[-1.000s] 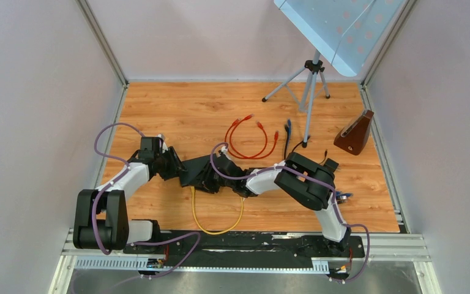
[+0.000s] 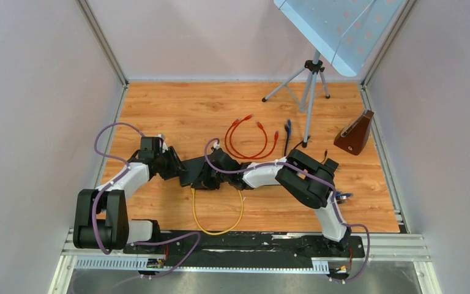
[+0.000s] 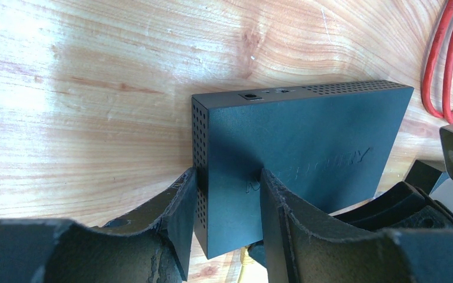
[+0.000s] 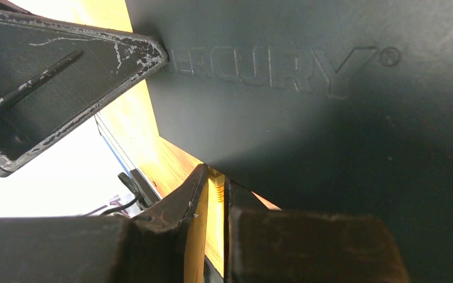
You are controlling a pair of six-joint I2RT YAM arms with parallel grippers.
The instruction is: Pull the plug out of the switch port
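The black switch stands on the wood, its embossed top (image 4: 307, 124) filling much of the right wrist view. My left gripper is shut on the switch's left end. My right gripper is at the switch's lower edge, fingertips slightly apart around the yellow plug (image 4: 216, 180); whether it grips the plug is unclear. The yellow cable (image 2: 240, 208) loops toward the front of the table from there.
Red cables (image 2: 263, 141) lie behind the switch, dark cables (image 2: 286, 138) beside them. A tripod (image 2: 312, 86) and a brown wedge-shaped object (image 2: 354, 135) stand at the right. The back left is clear.
My right gripper and wrist have shifted slightly up and left in the top view. The left arm has not moved.
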